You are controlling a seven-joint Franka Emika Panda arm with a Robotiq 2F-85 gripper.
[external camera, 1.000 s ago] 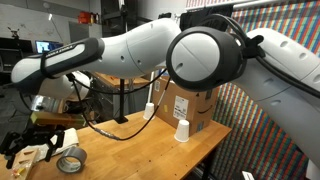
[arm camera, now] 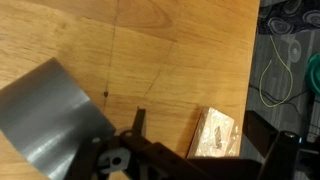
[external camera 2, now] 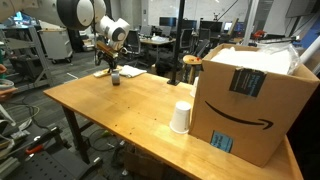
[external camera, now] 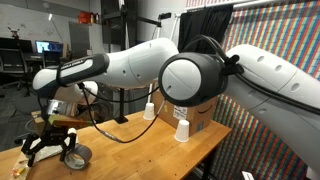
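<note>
My gripper stands open in the wrist view, its dark fingers (arm camera: 138, 124) spread wide. A small tan, shiny block-like item (arm camera: 217, 132) lies in the gap as seen from above, near the table's edge; its lower end is hidden by the gripper, and whether the fingers reach down to it I cannot tell. Left of the fingers is a silver-grey tape roll (arm camera: 45, 115). In exterior view 1 my gripper (external camera: 47, 150) hangs at the table's left end, close beside the grey roll (external camera: 79, 156). The roll (external camera 2: 115, 77) also shows in exterior view 2.
A cardboard box (external camera 2: 238, 105) and a white cup (external camera 2: 181, 117) stand at the table's other end. The wooden tabletop (external camera 2: 120, 105) between is mostly clear. Beyond the edge, cables (arm camera: 270, 80) lie on the floor.
In exterior view 1 my gripper has moved right, at the table's left end, toward the tape roll, and now partly overlaps it in view. The roll has moved a little to the right.
</note>
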